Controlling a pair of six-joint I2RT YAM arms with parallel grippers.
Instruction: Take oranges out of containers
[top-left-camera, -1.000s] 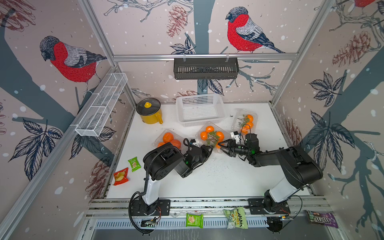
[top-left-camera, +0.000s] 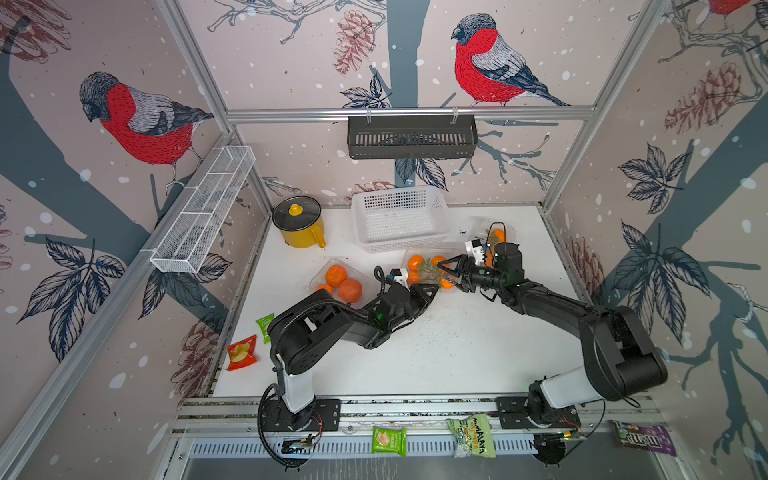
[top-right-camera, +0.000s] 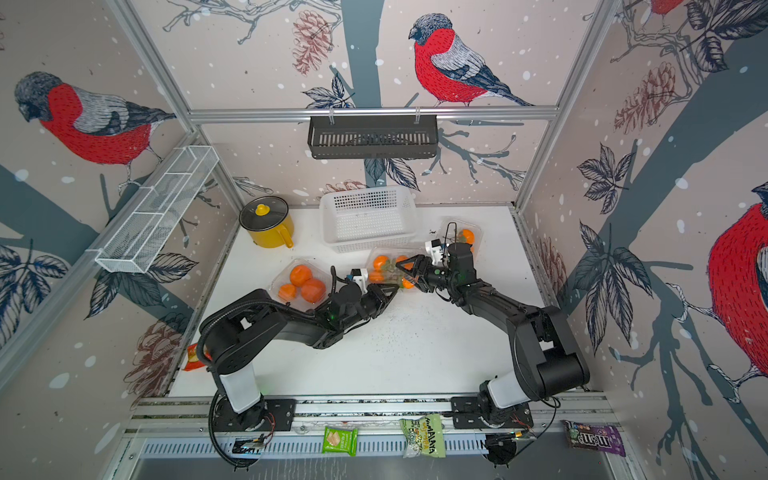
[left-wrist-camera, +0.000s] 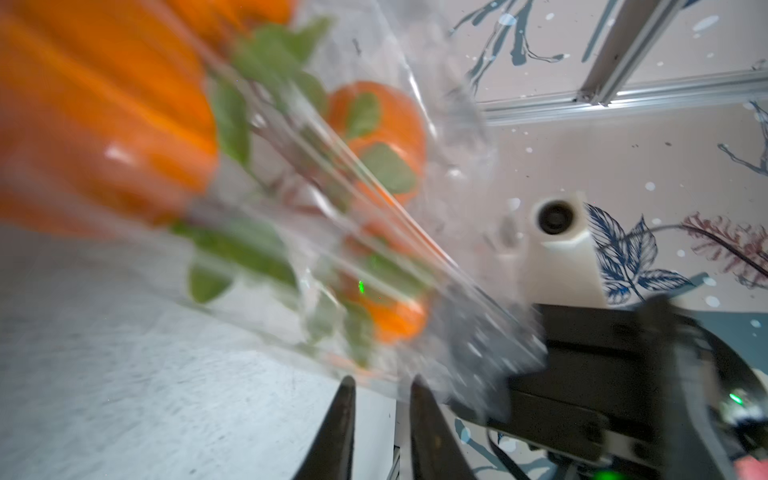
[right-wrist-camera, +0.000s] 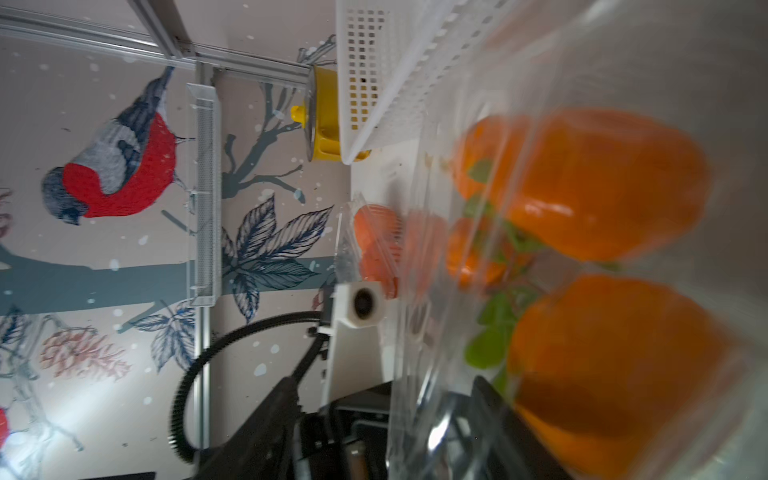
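A clear plastic container (right-wrist-camera: 436, 264) with oranges (right-wrist-camera: 612, 184) and green leaves lies between my two grippers, partly hidden by them in the top views. My left gripper is at its near side, fingers apart with a narrow gap, below the clear wall and oranges (left-wrist-camera: 88, 128). On its right side, my right gripper has its fingers wide apart, with the clear wall passing between them. Whether either gripper touches the plastic I cannot tell. Another clear container with oranges (top-left-camera: 336, 274) stands at the left, and one more with oranges (top-right-camera: 466, 236) at the back right.
An empty white basket (top-left-camera: 400, 220) stands right behind the middle container. A yellow pot (top-left-camera: 298, 224) is at the back left. Snack packets (top-left-camera: 241, 353) lie at the left edge. The front of the table is clear.
My right gripper has shifted slightly back, and its arm has swung out to the right. My left gripper has moved slightly right and back. The middle container looks more covered by the grippers.
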